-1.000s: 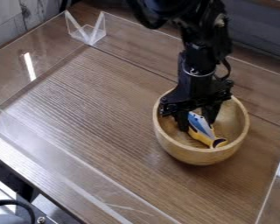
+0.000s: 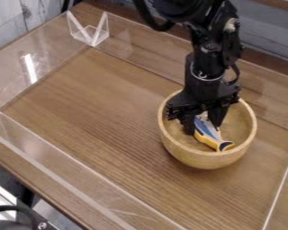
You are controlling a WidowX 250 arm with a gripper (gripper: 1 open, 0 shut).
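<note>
A round tan wooden bowl (image 2: 183,148) stands on the right half of the wooden table. My gripper (image 2: 197,117) reaches down into it from above, shut on a blue and yellow object (image 2: 211,137) that lies slanted inside the bowl, its yellow end toward the front right. The fingertips are partly hidden by the dark gripper body and the object.
A clear plastic holder (image 2: 89,29) sits at the back left of the table (image 2: 86,108). The left and front of the table are otherwise clear. A dark cable (image 2: 21,214) runs at the lower left corner.
The gripper and the object in the bowl are in nearly the same place. The lighting on the scene differs from that of about a second ago.
</note>
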